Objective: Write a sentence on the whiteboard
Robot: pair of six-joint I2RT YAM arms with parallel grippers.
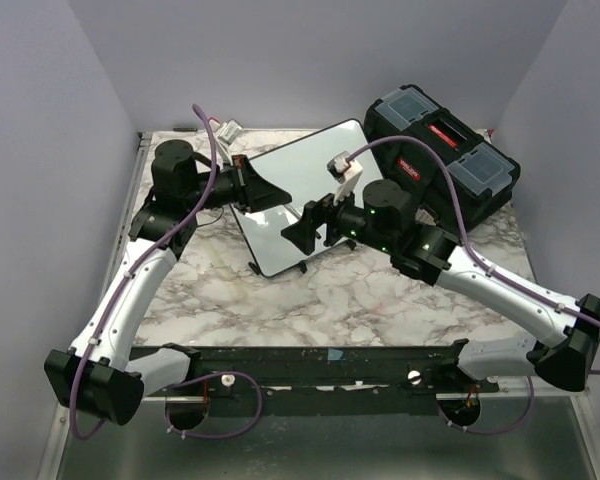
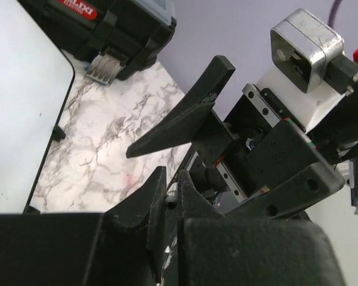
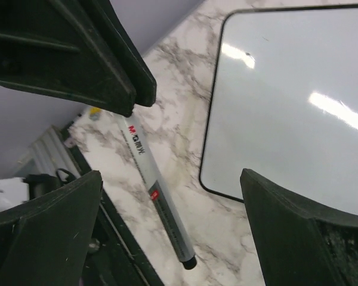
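The whiteboard (image 1: 290,160) (image 3: 286,101) leans tilted on the table behind both grippers. My left gripper (image 1: 270,200) is shut on a white-and-dark marker (image 3: 152,179), which hangs from its fingertips in the right wrist view. My right gripper (image 1: 315,225) stands open just right of it; in the left wrist view its fingers (image 2: 173,116) spread apart, and in the right wrist view the marker lies between and beyond them, apart from them.
A black toolbox (image 1: 440,160) sits at the back right beside the board. Bare marble table (image 1: 420,310) lies at the front and left.
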